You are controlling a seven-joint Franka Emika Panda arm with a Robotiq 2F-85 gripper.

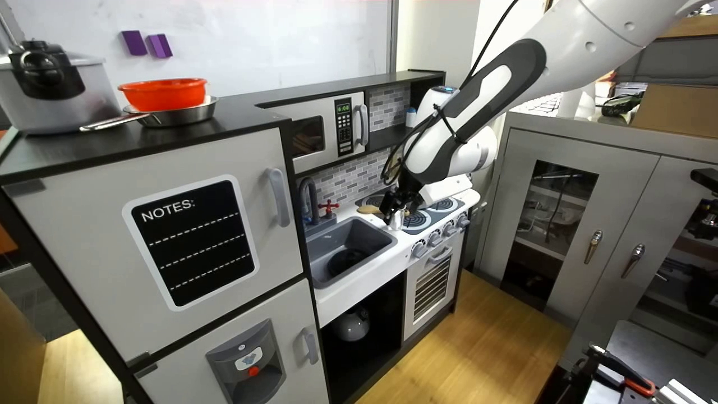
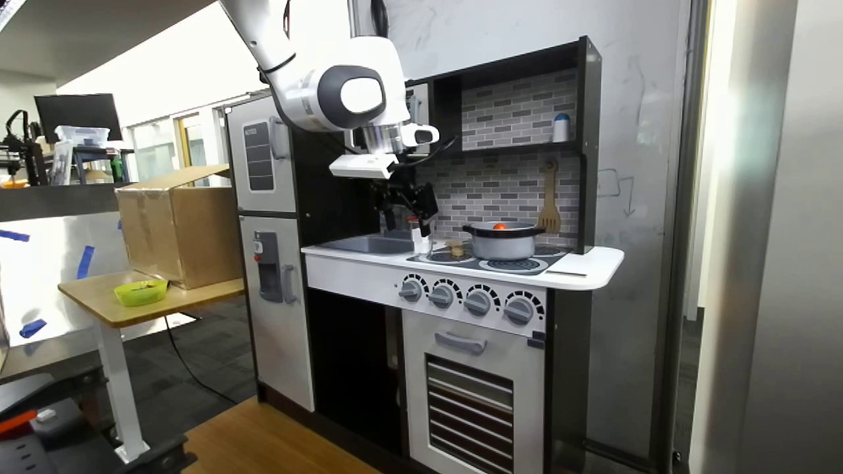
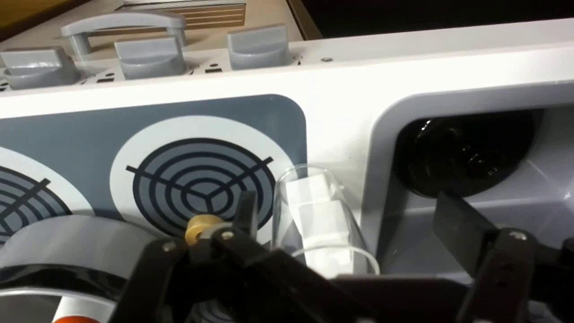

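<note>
A clear glass point(image 3: 355, 220) with white blocks point(image 3: 320, 223) inside stands on the counter between the stove and the sink. My gripper is open above it. In the wrist view the glass appears between the spread fingers, nearer the left finger point(image 3: 246, 212); the right finger point(image 3: 460, 229) overlaps the sink. Whether either finger touches the glass cannot be told. In exterior view 2 the black gripper point(image 2: 411, 212) hangs over the glass point(image 2: 421, 239). Exterior view 1 shows the gripper point(image 1: 398, 201) partly covering the glass.
A grey pot point(image 2: 502, 243) with something orange-red inside stands on the stove. A wooden utensil point(image 1: 368, 209) lies near the glass. The grey sink point(image 3: 395, 231) holds a dark round item point(image 3: 465, 153). Above the counter is a shelf point(image 2: 521, 147).
</note>
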